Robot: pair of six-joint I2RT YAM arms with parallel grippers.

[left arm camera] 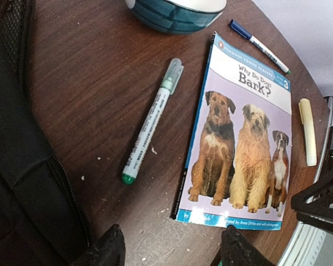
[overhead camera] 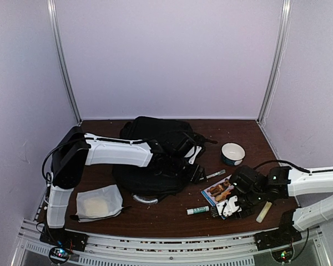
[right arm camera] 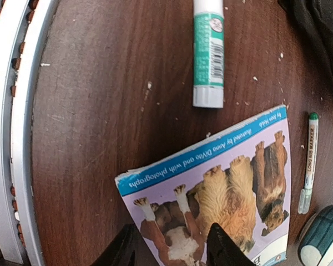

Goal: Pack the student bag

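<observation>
The black bag (overhead camera: 150, 177) lies mid-table, partly covered by my left arm. Over its right side, my left gripper stands open and empty. A green-tipped marker (left arm camera: 148, 127) lies ahead of it, beside the dog book (left arm camera: 241, 138). My right gripper hovers above the book's front end, part open, with nothing seen held between its fingers. The green-and-white glue stick (overhead camera: 198, 210) lies left of that gripper in the top view. A blue-capped marker (left arm camera: 261, 47) rests past the book's top edge.
A teal and white bowl (overhead camera: 233, 153) stands behind the book. The yellowish stick (overhead camera: 263, 211) lies at the right. Front left is a white pouch (overhead camera: 99, 204). Bare table shows between bag and book; the metal rail (overhead camera: 166, 246) bounds the front.
</observation>
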